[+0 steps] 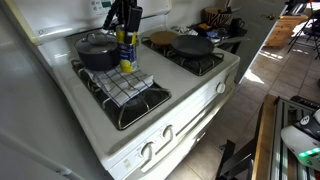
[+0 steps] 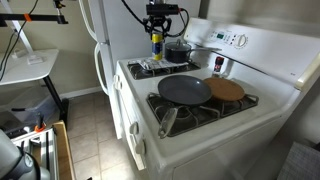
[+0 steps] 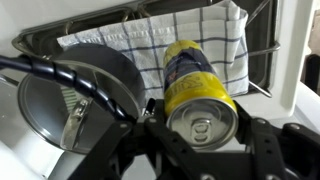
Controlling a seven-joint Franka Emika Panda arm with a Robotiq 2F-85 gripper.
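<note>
A yellow and blue can with a metal pull-tab lid is upright at the back of the stove's left side. My gripper is shut on its upper part from above. In the wrist view, the can points away from me, its lid close to the camera. A checked cloth is spread under and around it on the burner grate. Whether the can's base touches the cloth I cannot tell; in exterior view 2, the can looks to be just above the cloth.
A dark lidded pot stands close beside the can. Farther along the stove are a dark frying pan, a brown round pan or lid and a small jar. The white stovetop between the burners is clear.
</note>
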